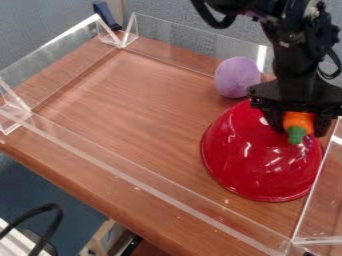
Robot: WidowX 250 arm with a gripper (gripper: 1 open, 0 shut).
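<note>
My black gripper point(297, 116) hangs over a red dome-shaped object point(247, 160) on the right of the wooden surface, around a small orange object with a green tip point(297, 134), like a toy carrot. Whether its fingers press on that object or are just beside it is hard to tell. A purple round object point(238, 75) sits behind the red dome.
Clear plastic walls border the wooden surface point(127, 110). The left and middle of it are bare. A black cable and some hardware show beyond the lower left edge.
</note>
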